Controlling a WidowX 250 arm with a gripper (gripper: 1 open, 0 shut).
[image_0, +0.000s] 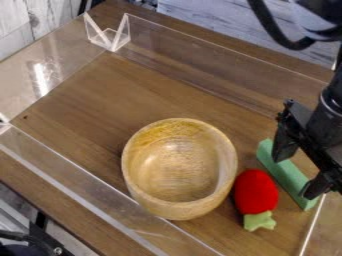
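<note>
A red toy (254, 192) with a light green leafy end lies right of a round wooden bowl (179, 167). A green block (283, 168) lies beside the red toy, slanting under the black gripper (295, 162) at the right edge. The gripper's fingers hover at and over the green block; whether anything is between them is unclear.
The wooden tray floor (120, 90) is clear at upper left and middle, with clear walls along its edges and a white bracket (110, 30) at the upper left.
</note>
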